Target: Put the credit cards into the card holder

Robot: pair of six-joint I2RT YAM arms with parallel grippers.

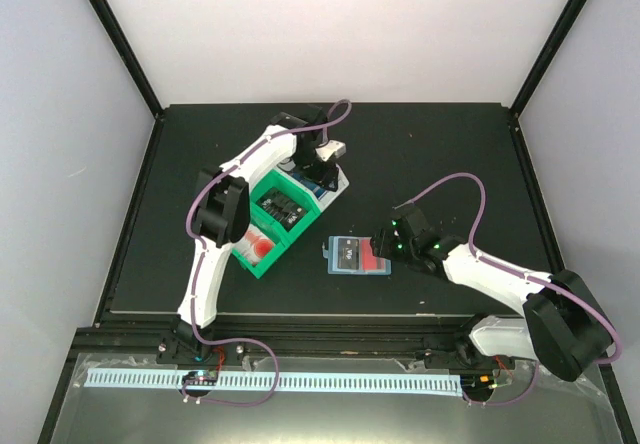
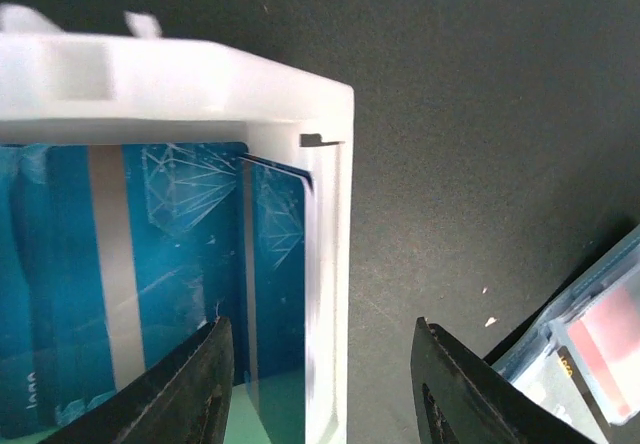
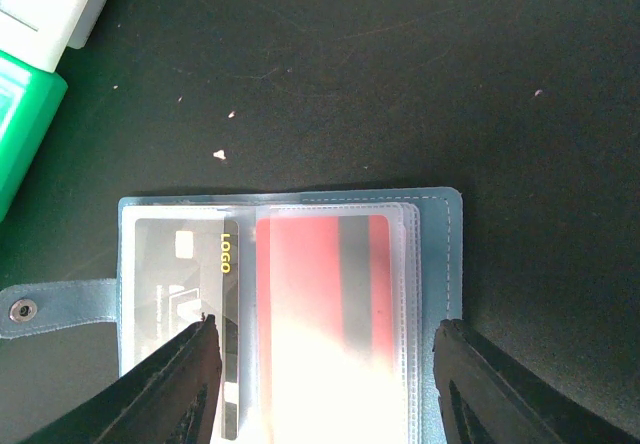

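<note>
A light-blue card holder (image 3: 440,254) lies open on the table, with a black-striped card (image 3: 160,264) in its left sleeve and a red-striped card (image 3: 325,274) in its right. My right gripper hovers over it, fingers apart with nothing seen between them. Up and left, my left gripper stands open over a white compartment (image 2: 330,214) of blue cards (image 2: 150,264) beside a green tray (image 1: 265,264), which holds dark cards (image 1: 280,206) and red-and-white cards (image 1: 255,244).
The black table (image 1: 450,144) is clear at the back right and to the right of the holder. Its dark frame edges run along both sides and the front.
</note>
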